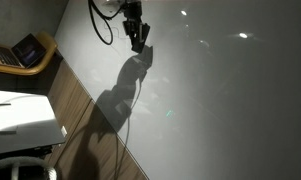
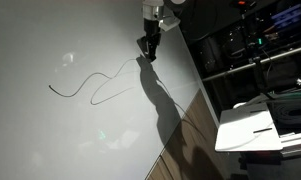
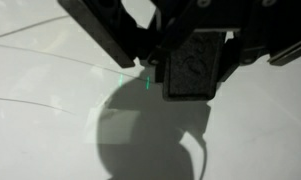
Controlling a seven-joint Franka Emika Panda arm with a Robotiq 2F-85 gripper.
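Note:
A dark block with rounded corners (image 3: 193,68), perhaps an eraser, is held in my gripper (image 1: 138,38), which is shut on it. The wrist view shows black fingers on either side of the block. Before it stretches a whiteboard (image 2: 50,130), where a dark wavy line (image 2: 95,77) runs toward the gripper and a shorter stroke (image 2: 110,97) curves beneath. Parts of these strokes also cross the left of the wrist view. Whether the block touches the board I cannot tell; the arm's shadow (image 3: 140,140) falls close to it.
A white table (image 1: 25,118) and a chair with a laptop (image 1: 28,52) stand left in exterior view 1. A wooden strip (image 1: 108,140) borders the board. Much of the board's surface is clear of objects.

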